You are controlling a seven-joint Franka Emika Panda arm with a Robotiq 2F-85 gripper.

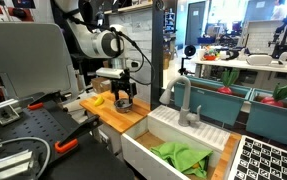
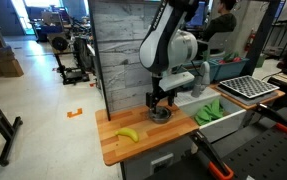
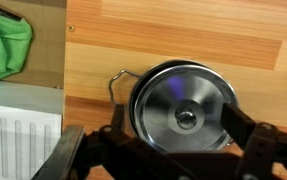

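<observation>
A small pot with a metal lid (image 3: 173, 112) stands on the wooden counter; the lid's shiny metal knob (image 3: 186, 119) shows near its middle in the wrist view. My gripper is open above it, its dark fingers (image 3: 103, 146) standing to either side of the lid in that view. Nothing is held between them. From the side, the pot (image 2: 160, 115) is just below the gripper (image 1: 121, 94). One wire handle (image 3: 116, 82) of the pot juts out from its rim.
A yellow banana (image 2: 128, 133) lies on the counter beside the pot. The white sink (image 1: 153, 145) holds a green cloth (image 1: 181, 156), and a faucet (image 1: 186, 98) rises behind it. Bare wood (image 2: 133, 153) lies in front of the pot.
</observation>
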